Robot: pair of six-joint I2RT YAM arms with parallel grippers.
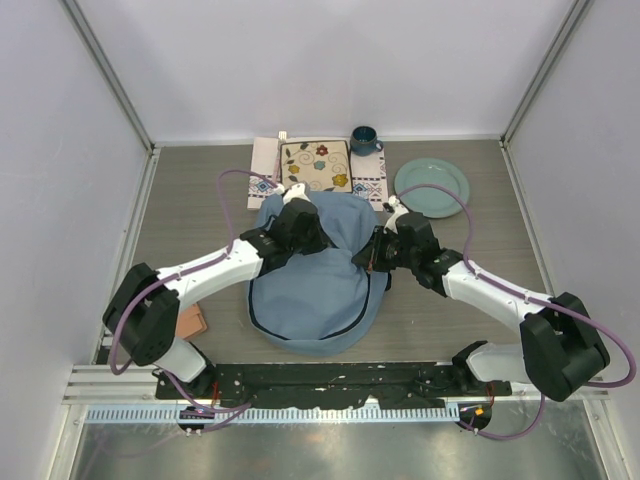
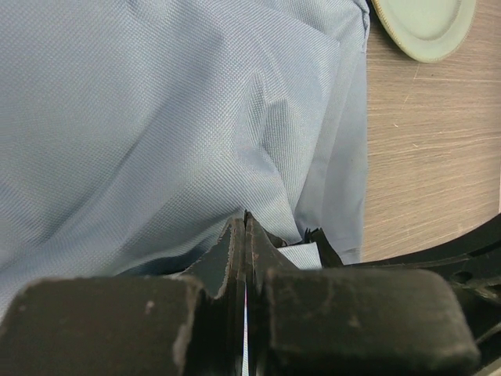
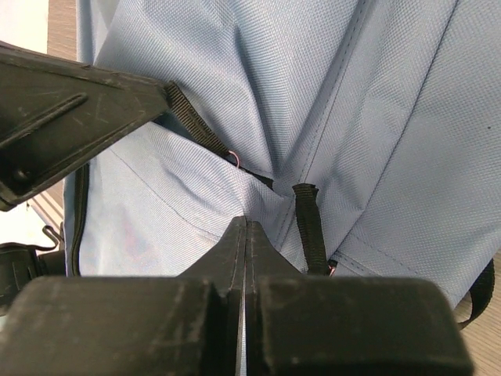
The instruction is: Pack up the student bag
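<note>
The blue-grey bag (image 1: 310, 300) lies flat with its black zip line curving round the front. Over its upper middle my left gripper (image 1: 331, 243) is shut; in the left wrist view its fingertips meet against the fabric, and whether anything thin is pinched cannot be made out. In the right wrist view, one left finger (image 3: 86, 117) reaches to a black strip (image 3: 192, 121) at the fabric's edge. My right gripper is shut on the bag's surface, nothing visible between its tips. A black pull tab (image 3: 310, 227) lies just right of those tips.
Behind the bag, a floral-patterned board (image 1: 317, 166) rests on a patterned cloth (image 1: 263, 160), beside a dark blue mug (image 1: 365, 140). A green plate (image 1: 432, 187) is at the back right. A brown item (image 1: 191, 321) lies at the front left. Bare table flanks the bag.
</note>
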